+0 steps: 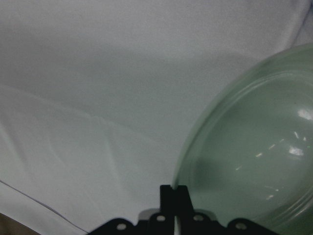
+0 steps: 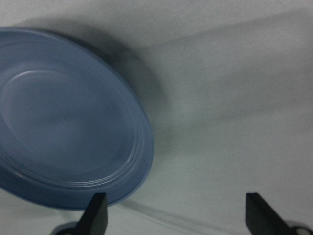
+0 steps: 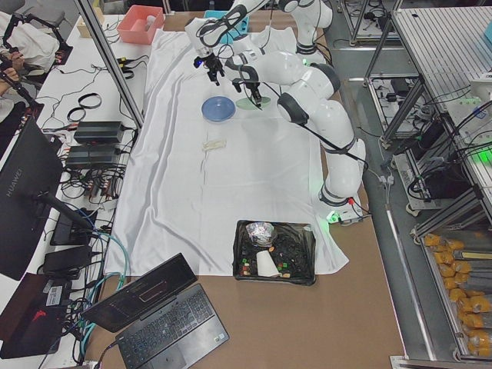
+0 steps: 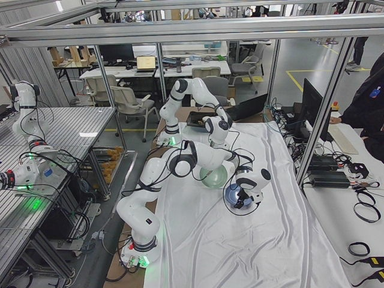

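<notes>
My left gripper is shut on the rim of a green plate [image 1: 244,147], also seen in the camera left view [image 3: 261,103], beside the blue plate. My right gripper stands open beside the blue plate [image 2: 68,117], nothing between its fingers. In the camera left view the blue plate [image 3: 218,109] lies on the white cloth, with the right arm above and behind it. The left gripper is hidden behind the right arm in the camera right view.
A pale strip [image 3: 214,145] lies on the cloth below the plates. A black tray [image 3: 296,257] with assorted items stands at one end, near a laptop [image 3: 173,330]. A blue bin [image 3: 234,23] is at the other end. The cloth's middle is mostly clear.
</notes>
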